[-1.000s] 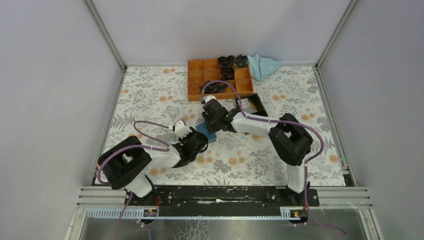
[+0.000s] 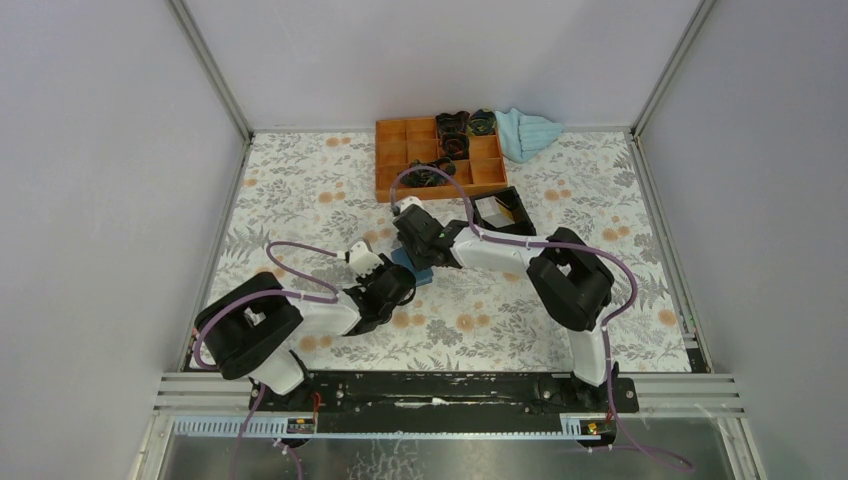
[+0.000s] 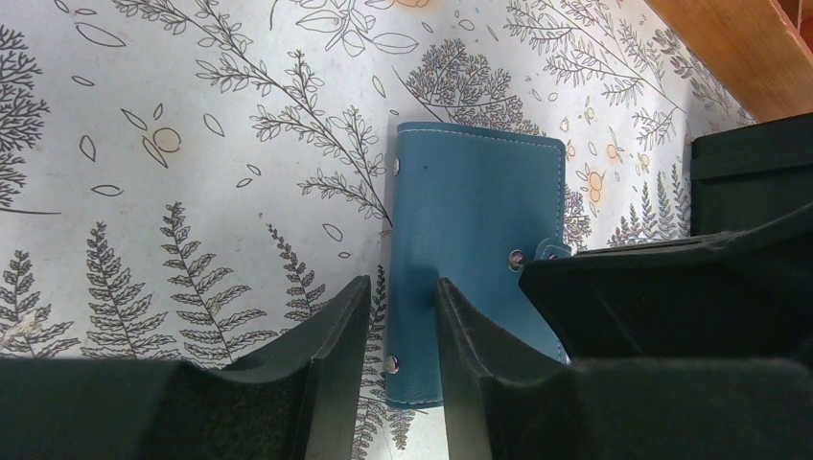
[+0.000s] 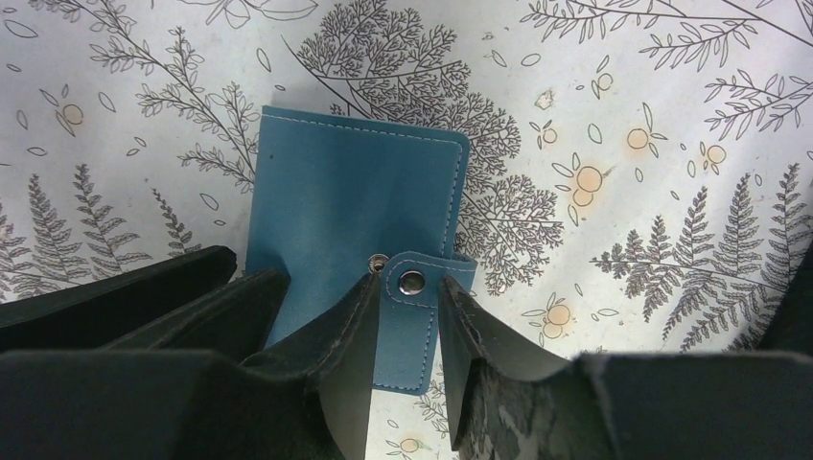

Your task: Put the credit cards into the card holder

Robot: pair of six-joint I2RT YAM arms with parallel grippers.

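Note:
A blue stitched card holder [image 2: 424,277] lies closed and flat on the patterned cloth between my arms; its strap with a metal snap [image 4: 411,282] crosses the right edge. My left gripper is part open over the holder's left, spine edge, one finger on each side of that edge and nothing held. My right gripper stands open above the strap, its tips on either side of the snap, gripping nothing. Pale and yellowish flat pieces [image 2: 497,211], perhaps the cards, lie in a small black box [image 2: 523,226] behind the right arm.
An orange compartment tray [image 2: 391,153] holding several dark items stands at the back, with a light blue cloth [image 2: 530,133] beside it. The two grippers are close together over the holder. Free cloth lies to the left and right.
My right arm has shifted a little to the left and toward the front over the holder. The left arm and the holder look unmoved.

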